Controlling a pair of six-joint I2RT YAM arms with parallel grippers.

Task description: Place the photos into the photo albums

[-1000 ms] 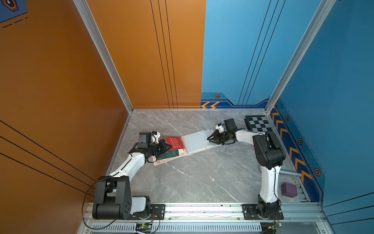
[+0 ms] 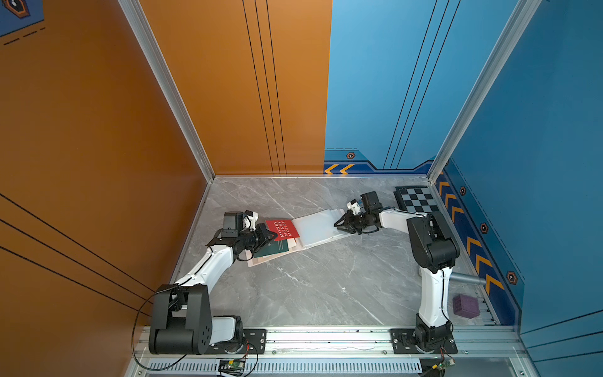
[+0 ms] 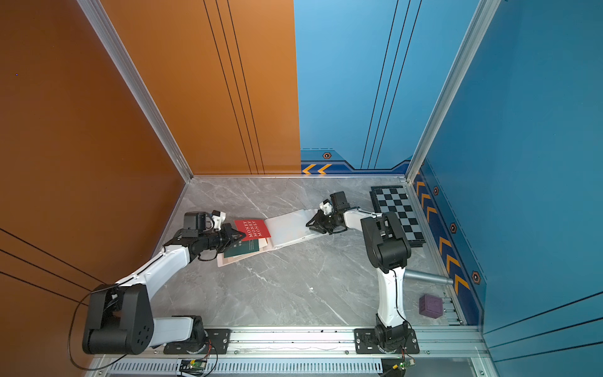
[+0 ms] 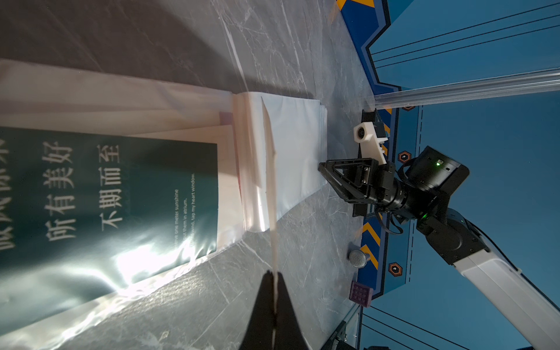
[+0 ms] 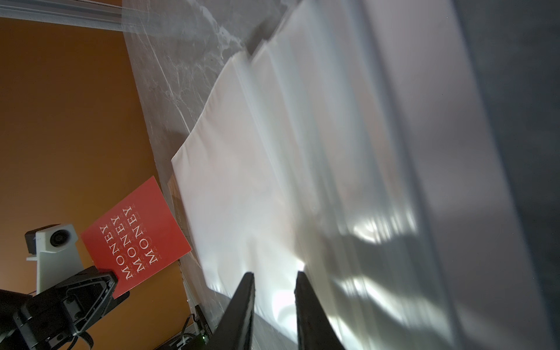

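My left gripper is shut on a red MONEY photo (image 2: 284, 227), seen edge-on from the left wrist and held above the open album's left page, where a dark green photo (image 4: 145, 186) lies under clear plastic. The album's right side has pale blank sleeves (image 2: 314, 227), several layered at the outer edge in the right wrist view. My right gripper is part open over that edge, with nothing seen gripped between its fingertips. Whether they touch the sleeves is unclear.
A checkered board (image 3: 392, 204) lies at the back right. A grey cylinder (image 3: 427, 277) and a purple block (image 3: 431, 305) sit at the front right. The table (image 2: 326, 282) is clear in front of the album.
The left gripper and red photo have shifted very slightly upward in the top left view. The right arm looks unchanged there.
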